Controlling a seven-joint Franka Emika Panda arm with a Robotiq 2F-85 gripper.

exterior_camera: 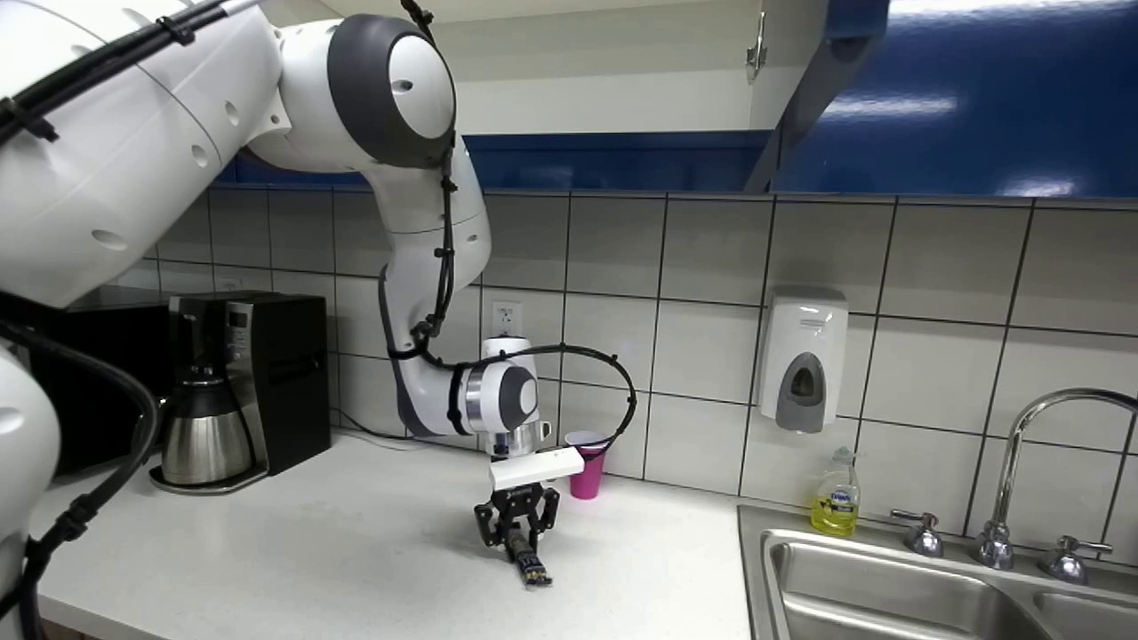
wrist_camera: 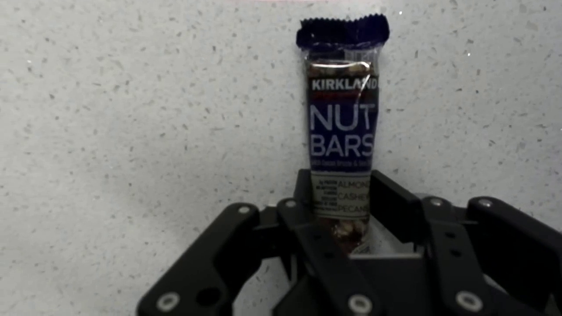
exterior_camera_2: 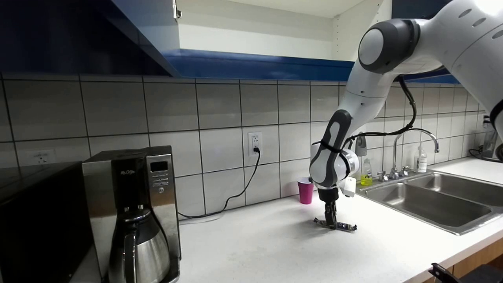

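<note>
A nut bar [wrist_camera: 343, 116] in a dark blue and brown wrapper lies on the white counter, its printed face turned up in the wrist view. My gripper is shut on it, one black finger pad [wrist_camera: 303, 187] against each long side near its lower half. The bar's near end is hidden behind the gripper body. In exterior view 1 the gripper [exterior_camera: 520, 544] points down at the counter, with the bar [exterior_camera: 529, 567] sticking out in front. From exterior view 2, the bar [exterior_camera_2: 346, 227] extends on both sides of the fingers, at counter height.
A pink cup [exterior_camera: 586, 482] stands behind the gripper near the tiled wall. To the right are the sink [exterior_camera: 896, 587] and a yellow soap bottle [exterior_camera: 837, 501]. A coffee maker [exterior_camera: 251, 384] occupies the left. An open cabinet [exterior_camera_2: 264, 28] hangs above. The counter's middle is clear.
</note>
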